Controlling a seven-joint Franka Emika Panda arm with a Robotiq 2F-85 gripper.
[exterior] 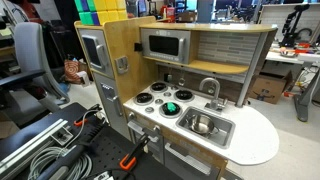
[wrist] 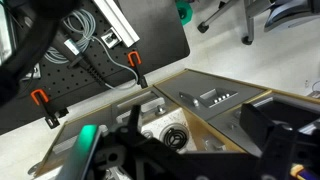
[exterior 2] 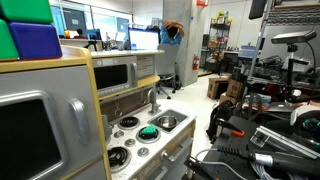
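Note:
A small green object (exterior: pixel 172 107) rests on the white stovetop of a toy kitchen, among the black burners (exterior 2: pixel 119 155). To its right, the steel sink (exterior: pixel 222 138) holds a metal pot or bowl (exterior: pixel 201 126). Seen from the wrist, my gripper has its dark fingers spread apart, so it looks open, with nothing visible between them. Part of the kitchen counter and a burner (wrist: pixel 175 136) show below and behind that gap. A green patch by the left finger is too unclear to name. Neither exterior view shows the gripper clearly.
A microwave (exterior: pixel 165 44) sits under the wooden shelf, above the stove. The tall oven cabinet (exterior 2: pixel 45 118) has colored blocks on top. A black table (wrist: pixel 90 70) carries coiled cables (exterior: pixel 50 160) and orange-handled clamps (exterior: pixel 128 161). The white counter end (exterior: pixel 252 140) is clear.

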